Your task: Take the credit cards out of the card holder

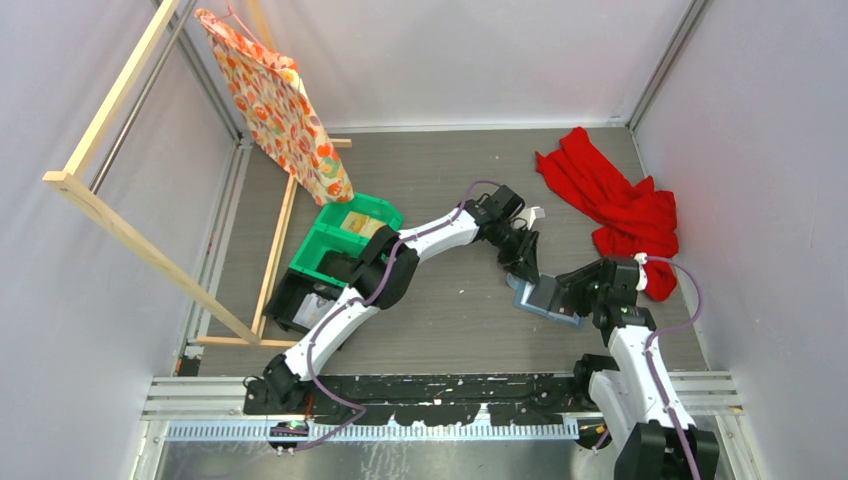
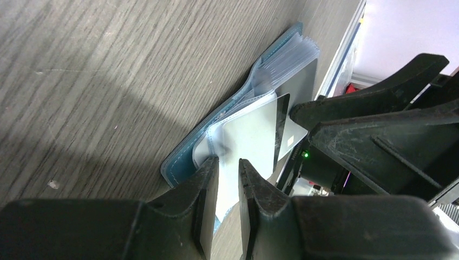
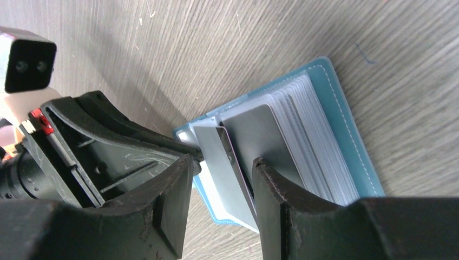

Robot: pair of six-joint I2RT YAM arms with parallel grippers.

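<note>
The blue card holder (image 1: 522, 296) lies open on the floor between my two grippers, its clear sleeves fanned. In the right wrist view, a grey card (image 3: 219, 162) with a dark stripe stands tilted up from the sleeves. It reaches between the parted fingers of my open right gripper; a firm hold does not show. A darker grey card face (image 3: 260, 135) lies behind it. My left gripper is at the holder's other side, its fingers slightly apart over a white sleeve (image 2: 246, 138). Whether the sleeve touches both left fingers is hidden.
A crumpled red cloth (image 1: 610, 195) lies behind the right arm. Green bins (image 1: 325, 240) and a wooden frame (image 1: 130, 240) with a hanging patterned cloth (image 1: 275, 105) stand at the left. Bare floor (image 1: 460, 330) surrounds the holder's left side.
</note>
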